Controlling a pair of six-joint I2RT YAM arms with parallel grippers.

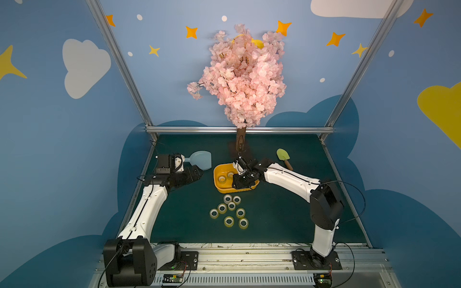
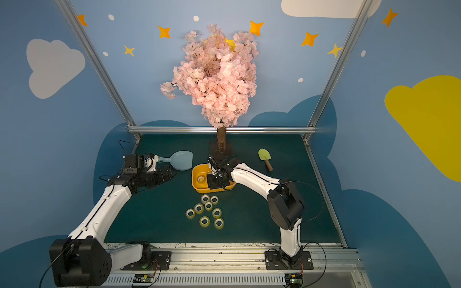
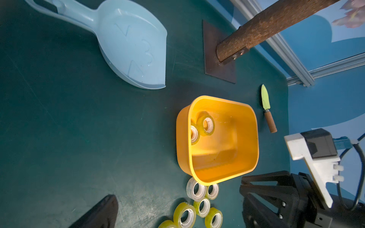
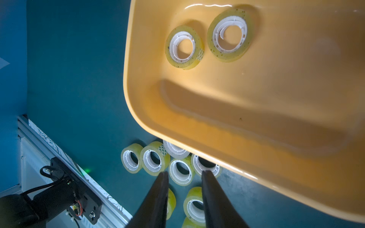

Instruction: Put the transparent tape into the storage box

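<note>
A yellow storage box [image 3: 224,167] holds two rolls of transparent tape [image 4: 230,53] at one end. Several more rolls [image 1: 229,221] lie on the mat just in front of it, in a loose cluster. My right gripper is over the box's front part; in the right wrist view its fingers stand apart with nothing held, above the rim and the loose rolls. My left gripper hangs at the left of the mat beside the dustpan, its fingers wide apart and empty in the left wrist view.
A light blue dustpan [image 3: 131,45] lies back left, a green trowel [image 2: 265,156] back right. A tree's trunk [image 3: 258,26] stands on a plate behind the box. The mat left and right of the rolls is clear.
</note>
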